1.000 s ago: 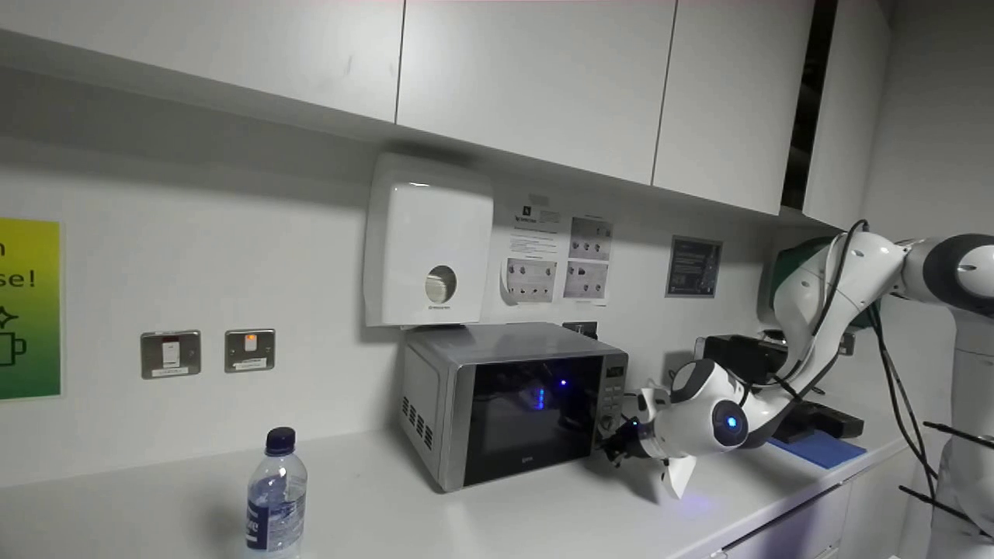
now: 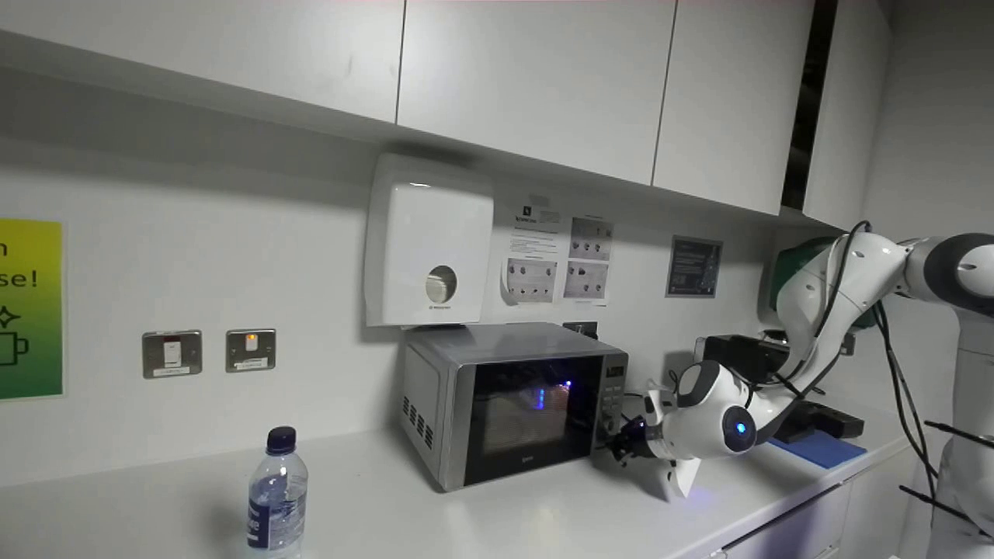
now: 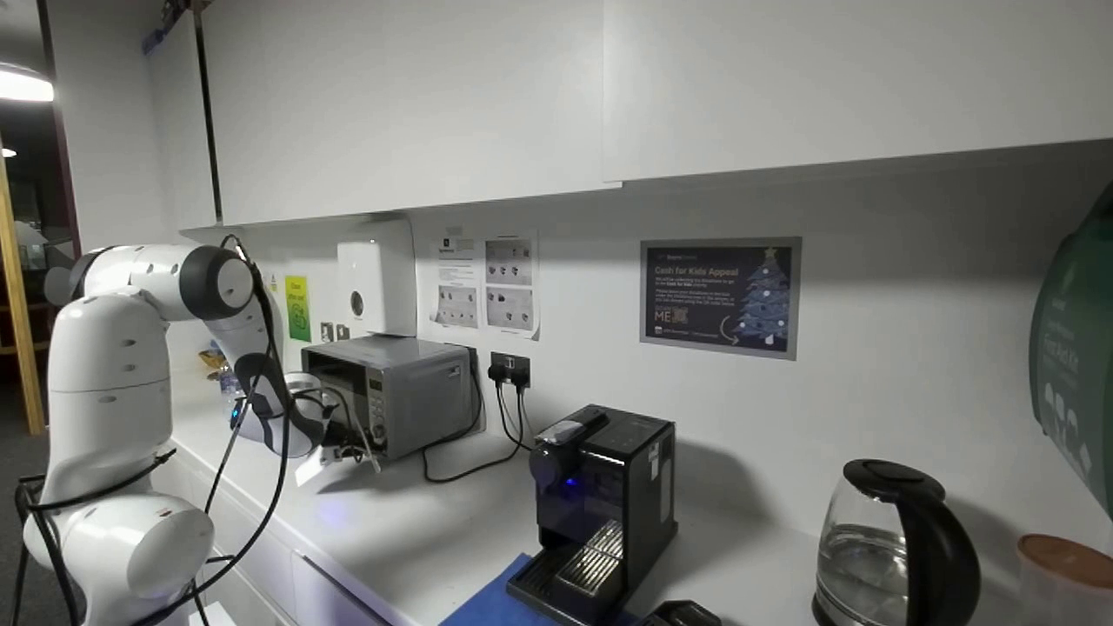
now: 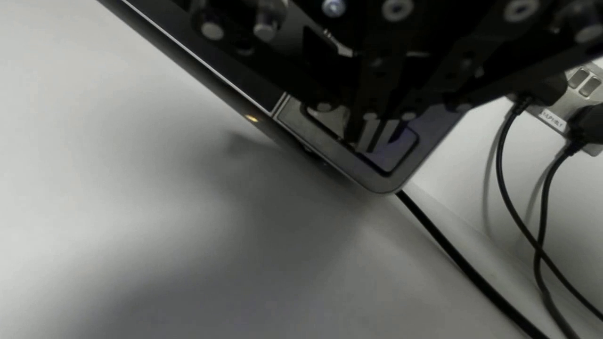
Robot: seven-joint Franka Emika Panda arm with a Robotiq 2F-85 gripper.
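The silver microwave (image 2: 522, 340) stands against the wall, and a pale glow shows behind its dark door (image 2: 531, 419). The door looks flush with the front or nearly so; a small gap cannot be ruled out. My gripper (image 2: 615, 449) is at the lower right of the microwave's front, by the bottom of the control panel (image 2: 611, 391). In the wrist view the gripper is shut, nothing visible between its fingers, its tips over the large rectangular button (image 4: 387, 161) at the panel's lower corner. They appear to touch or press it.
A water bottle (image 2: 276, 498) stands to the left on the counter. Towards the other end are a black coffee machine (image 3: 605, 490), a blue mat (image 3: 490, 600) and a glass kettle (image 3: 866, 553). Power cables (image 3: 501, 449) run behind the microwave. Counter before its door is clear.
A glow has appeared inside the microwave, whose window was dark before. The arm's wrist has shifted slightly to the right, with the gripper staying by the panel's lower corner.
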